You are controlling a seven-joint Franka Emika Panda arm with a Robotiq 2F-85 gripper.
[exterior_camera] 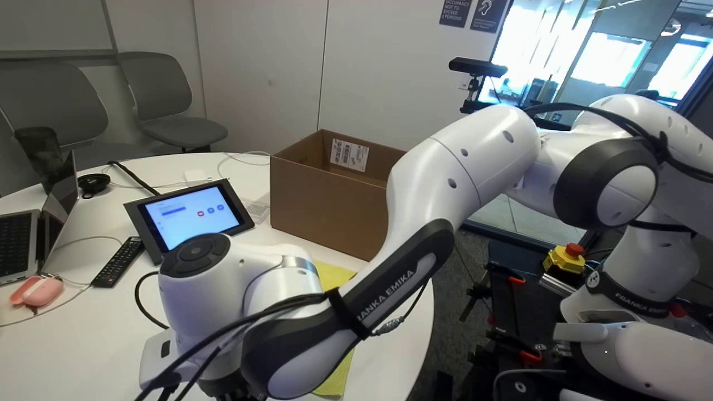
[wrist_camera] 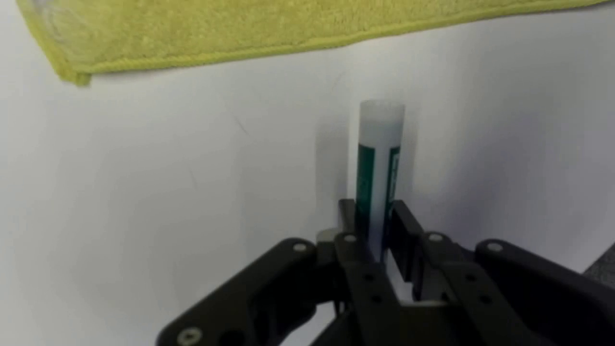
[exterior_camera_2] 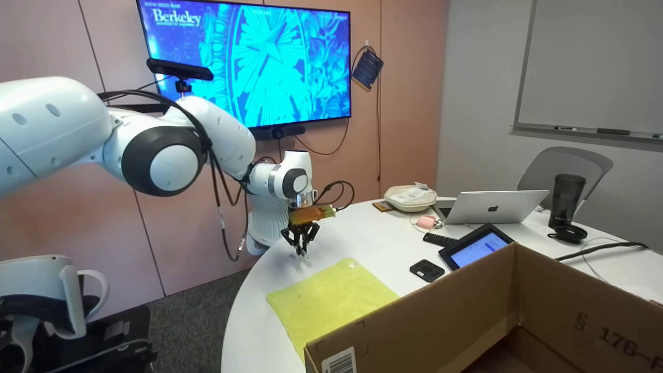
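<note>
Between the black fingers of my gripper is a white marker (wrist_camera: 381, 124) with a green label, and the fingers are shut on it. The marker's far end sticks out past the fingertips; its near end is hidden by the fingers. In exterior view 2 my gripper (exterior_camera_2: 302, 252) points down above the white table, beside the far-left side of the yellow cloth (exterior_camera_2: 335, 295). The cloth (wrist_camera: 230, 29) crosses the top of the wrist view, apart from the marker. Exterior view 1 hides the fingers below the wrist.
An open cardboard box (exterior_camera_2: 429, 317) stands beyond the cloth. A tablet (exterior_camera_2: 478, 248), a black device (exterior_camera_2: 427, 270), a remote (exterior_camera_2: 439, 239), a laptop (exterior_camera_2: 497, 207) and a basket (exterior_camera_2: 410, 196) occupy the far part. Bare table lies around the gripper.
</note>
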